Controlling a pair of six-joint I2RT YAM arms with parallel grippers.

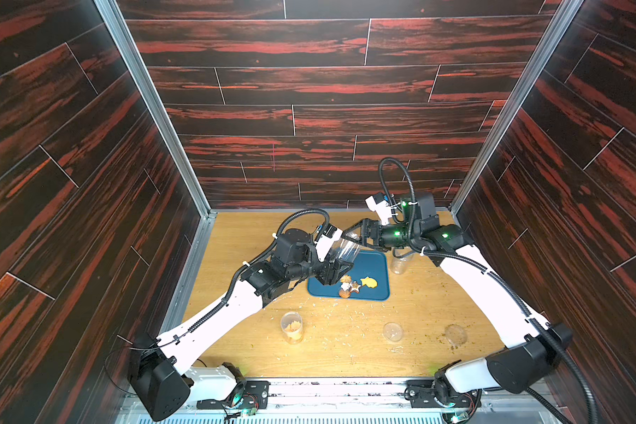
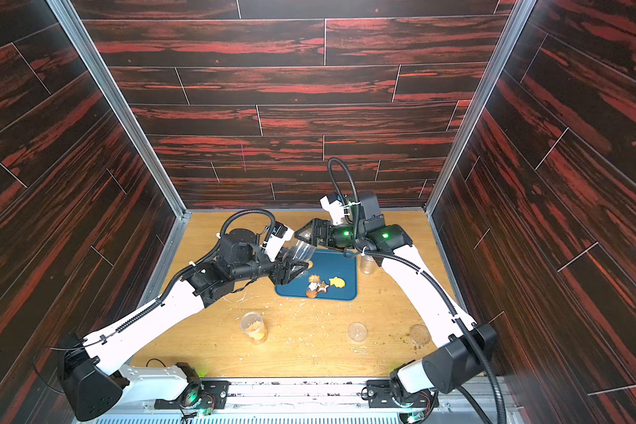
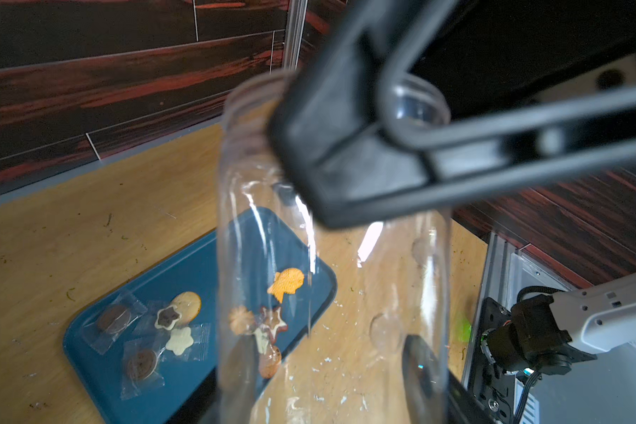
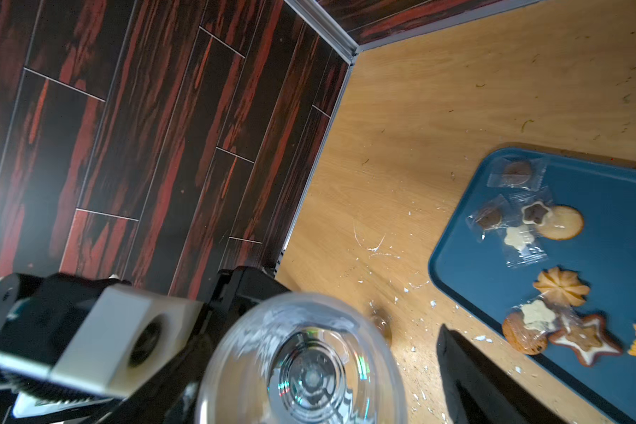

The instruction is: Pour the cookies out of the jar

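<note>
A clear empty jar [image 1: 347, 247] hangs tilted above the tray. My left gripper [image 1: 334, 270] holds it at its lower end. My right gripper [image 1: 355, 233] stands open at the jar's upper end, its fingers around it; in the left wrist view a right finger [image 3: 346, 155] crosses over the jar's top. The blue tray [image 4: 622, 205] bears wrapped and bare cookies: a yellow one [image 3: 286, 281], a brown-edged star [image 4: 586, 339], round and flower-shaped ones.
A jar with pale contents [image 1: 292, 326] stands at front left. Clear lids [image 1: 392, 331] lie at front right. Another clear container [image 1: 400, 263] stands right of the tray, partly behind my right arm. Crumbs lie on the wooden table.
</note>
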